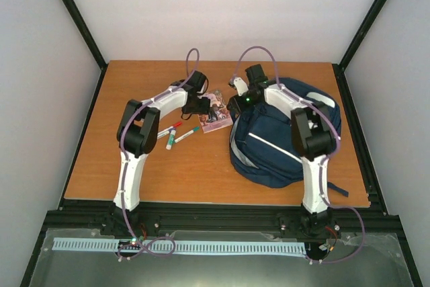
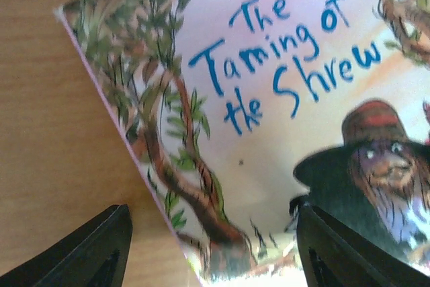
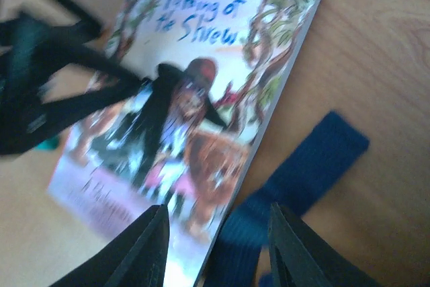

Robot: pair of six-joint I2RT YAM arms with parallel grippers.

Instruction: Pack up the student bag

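The book "The Taming of the Shrew" lies cover up on the table, left of the navy backpack. Over its left side is my left gripper; in the left wrist view its fingers are apart, with the cover's corner in the gap. My right gripper is between book and bag, fingers parted around the book's long edge as seen from its wrist; no grip shows. Several markers lie left of the book.
A dark blue bag strap runs along the table close to the book's right edge. The left arm's dark fingers reach over the cover in the right wrist view. Bare table fills the front left.
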